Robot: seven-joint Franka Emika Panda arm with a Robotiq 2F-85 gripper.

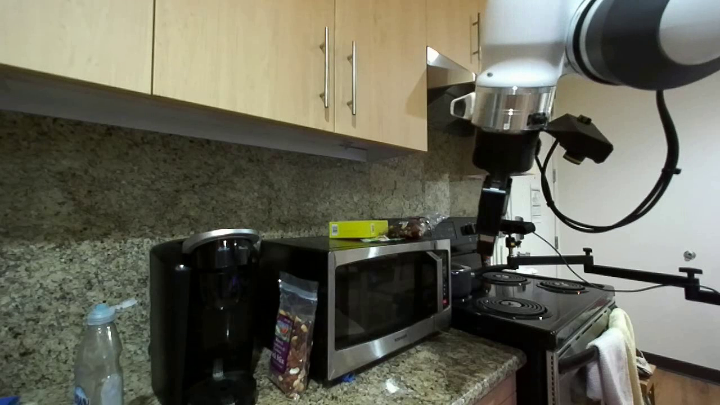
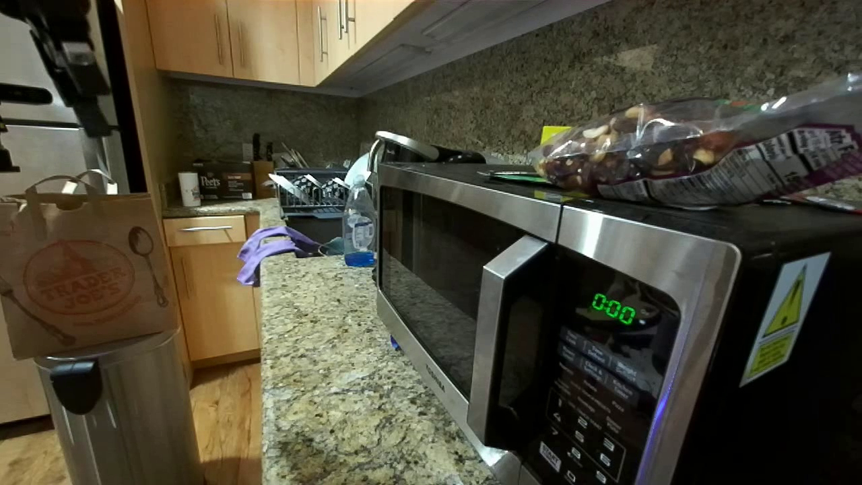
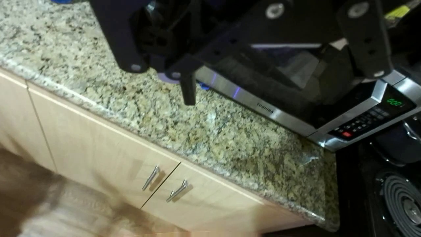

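My gripper (image 1: 486, 248) hangs pointing down in exterior view 1, right of the black and steel microwave (image 1: 388, 297) and above the stove side. It appears edge-on there, so the gap between its fingers is hidden. In the wrist view its dark linkages cover the top, with one finger (image 3: 189, 91) over the counter; how far the fingers stand apart cannot be told. No held object shows. The microwave door is shut, and its handle (image 2: 505, 339) is large in exterior view 2. On top lie a nut bag (image 2: 671, 153) and a yellow box (image 1: 358, 229).
A black coffee maker (image 1: 202, 317), a standing nut mix bag (image 1: 294, 337) and a clear bottle (image 1: 99, 358) line the counter. Right of the microwave is the coil stove (image 1: 563, 307). The granite counter (image 3: 221, 130) before the microwave is mostly bare.
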